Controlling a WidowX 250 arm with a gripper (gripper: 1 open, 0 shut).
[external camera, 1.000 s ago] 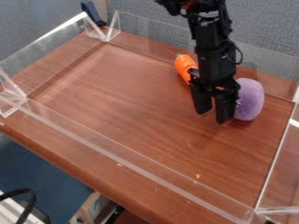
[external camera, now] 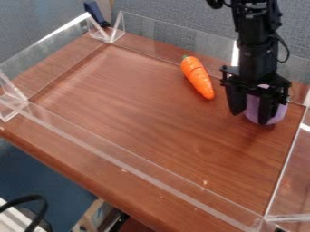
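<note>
My black gripper (external camera: 253,100) is low at the right of the wooden table, over a purple rounded object (external camera: 274,111) that it largely hides. Its fingers come down around that object's near left part; whether they are shut on it I cannot tell. An orange carrot (external camera: 198,77) lies to the left of the gripper, apart from it.
The wooden table (external camera: 121,122) has clear low walls (external camera: 116,170) along its edges. Its left and middle are bare. A dark blue object (external camera: 97,14) is beyond the far left corner.
The gripper has moved to the right, over the purple object, which is now more hidden behind it. The carrot is more fully visible.
</note>
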